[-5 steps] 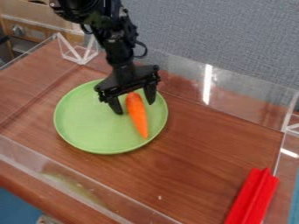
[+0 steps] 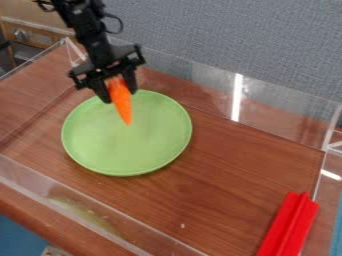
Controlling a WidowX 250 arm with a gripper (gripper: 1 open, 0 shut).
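Note:
My black gripper is shut on an orange carrot, holding it up over the upper left part of a green plate. The carrot hangs with its tip pointing down.
A red ridged bar lies at the lower right of the wooden table. Clear panels border the table at the back and front left. The middle right of the table is clear.
My gripper has taken hold of the carrot, which lay on the plate, and moved it up and to the left.

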